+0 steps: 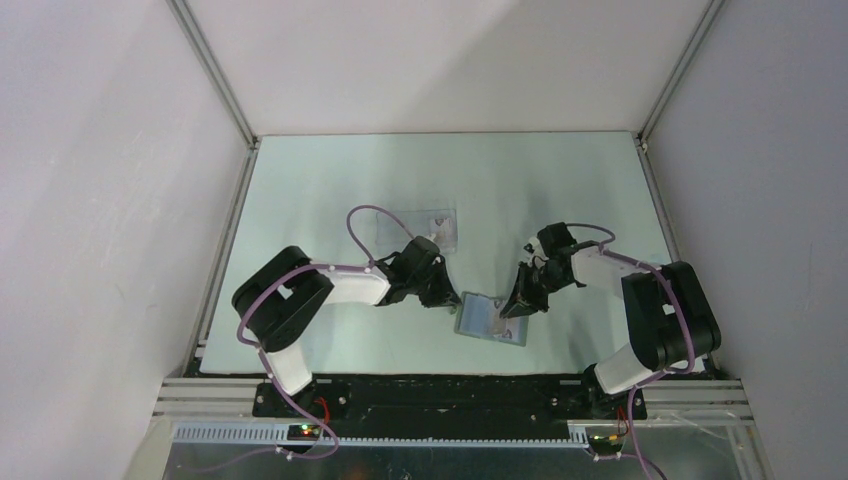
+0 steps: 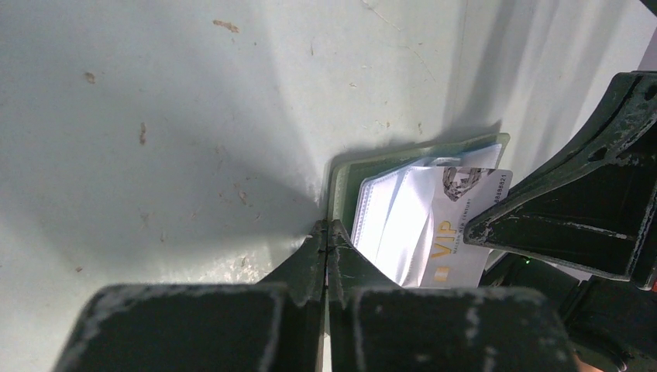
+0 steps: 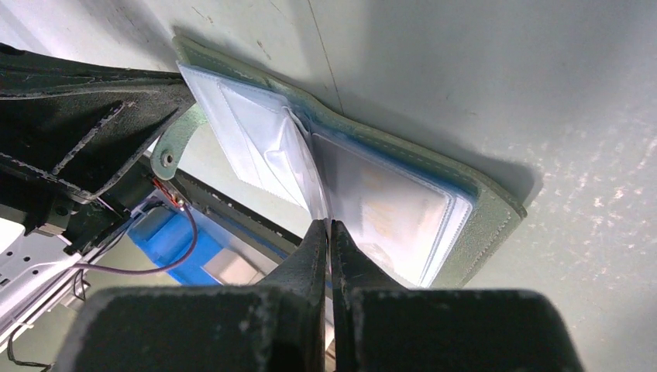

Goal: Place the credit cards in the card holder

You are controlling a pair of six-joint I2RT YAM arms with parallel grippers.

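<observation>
The green card holder (image 1: 465, 331) lies open on the table, its clear sleeves facing up. My left gripper is shut at the holder's left edge; nothing shows between its fingers. Over the holder, my right gripper is shut on a silver VIP card (image 2: 463, 211), which stands tilted among the clear sleeves (image 2: 387, 209). In the right wrist view the card and sleeve edge run nearly edge-on to the fingertips. How deep the card sits in a sleeve cannot be told. Pale print shows through the right-hand sleeve (image 3: 380, 213).
A clear flat tray (image 1: 400, 231) with a card (image 1: 441, 228) at its right end lies farther back, left of centre. The left arm reaches close in front of it. Free table lies at the back and front left.
</observation>
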